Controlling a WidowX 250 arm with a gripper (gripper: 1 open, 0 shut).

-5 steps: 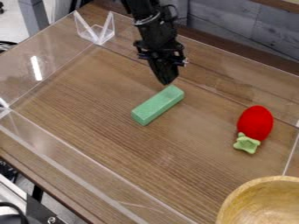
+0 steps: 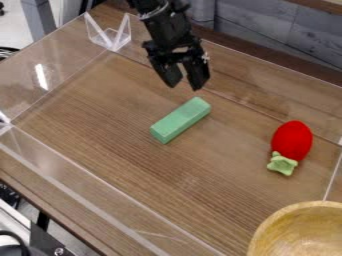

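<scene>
My black gripper (image 2: 183,74) hangs over the upper middle of the wooden table (image 2: 80,150), its fingers apart with nothing held. A green elongated block (image 2: 181,119) lies diagonally below it, apart from the fingers. A red oval object (image 2: 291,140) lies at the right, with a small pale green piece (image 2: 282,164) at its lower end.
A yellow round bowl (image 2: 301,233) sits at the bottom right corner. The left and lower middle of the table are clear. Cables and dark floor show beyond the table's edges.
My gripper has moved up and away from the green block compared with about a second ago. The objects on the table look unmoved.
</scene>
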